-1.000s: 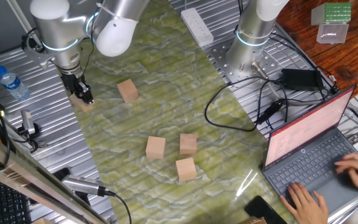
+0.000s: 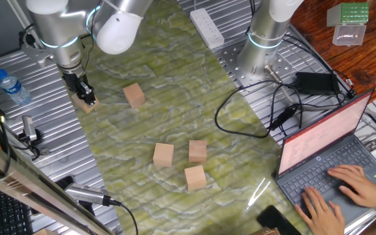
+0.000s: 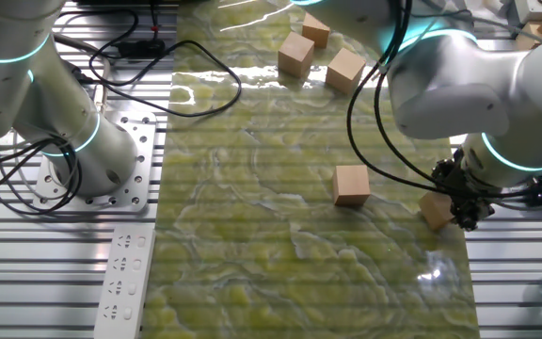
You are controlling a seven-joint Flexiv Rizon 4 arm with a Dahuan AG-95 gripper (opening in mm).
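The black gripper (image 2: 91,100) is at the left edge of the green marbled sheet, over a wooden block (image 2: 79,104) that it partly hides. In exterior view 2 the same block (image 3: 435,211) shows beside the gripper (image 3: 468,209), at the sheet's right edge. Whether the fingers are open or closed round it cannot be made out. A second block (image 2: 134,95) sits a short way to the right, apart from the gripper. Farther down the sheet, three more blocks stand in a loose cluster: one on the left (image 2: 163,155), one on the right (image 2: 198,151), one in front (image 2: 195,177).
A robot base (image 2: 261,59) and a power strip (image 2: 207,28) flank the sheet's right side. A black cable (image 2: 226,129) loops onto the sheet. A person's hands rest on a laptop (image 2: 335,160). On the left stands a water bottle (image 2: 13,87). The upper middle of the sheet is bare.
The arm and gripper have shifted slightly to the left and up in exterior view 1. The other blocks have stayed put. The person's right-side hand has moved onto the keyboard.
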